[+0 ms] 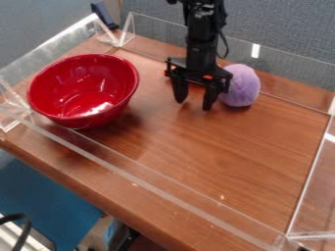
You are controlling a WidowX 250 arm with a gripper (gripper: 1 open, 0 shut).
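Note:
My gripper (197, 90) is low at the back middle of the wooden table (210, 176), its dark fingers pointing down near the surface and apparently parted. A purple rounded object (241, 86) sits just to its right, partly behind it. A small orange thing (171, 71) shows behind the gripper, mostly hidden. I cannot tell whether anything is between the fingers. A large red bowl (81, 90) rests at the left of the table.
Clear plastic walls (301, 235) edge the table. The front and right of the tabletop are bare. A blue surface (46, 186) lies below the left edge.

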